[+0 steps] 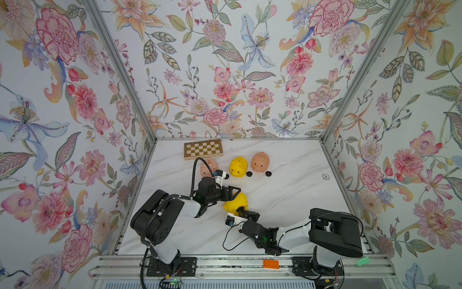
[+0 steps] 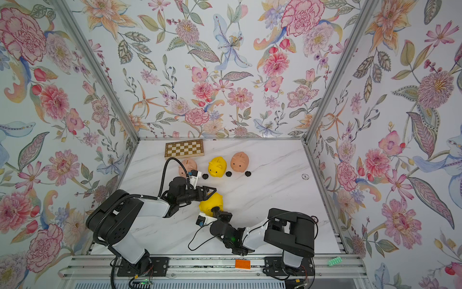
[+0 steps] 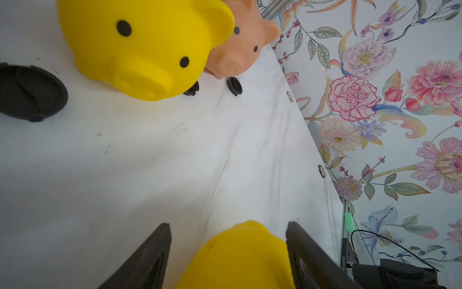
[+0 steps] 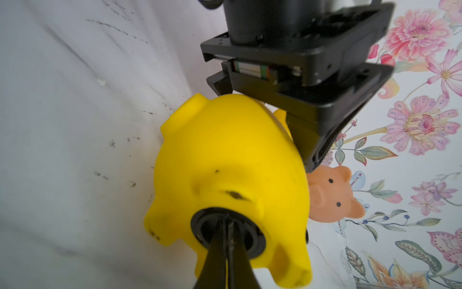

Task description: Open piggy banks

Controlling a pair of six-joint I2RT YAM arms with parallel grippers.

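Note:
My left gripper is shut on a yellow piggy bank, its two fingers on either side of the body. In the right wrist view the bank's underside faces me, with a round black plug in it. My right gripper is shut, its fingertips over the middle of that plug. Whether the plug's thin ridge is between them cannot be seen. Behind stand another yellow bank and two pink banks, one pink bank at the right and one pink bank partly behind the left arm.
Loose black plugs lie before the back banks. A checkered board lies at the back left. The right side of the white table is clear.

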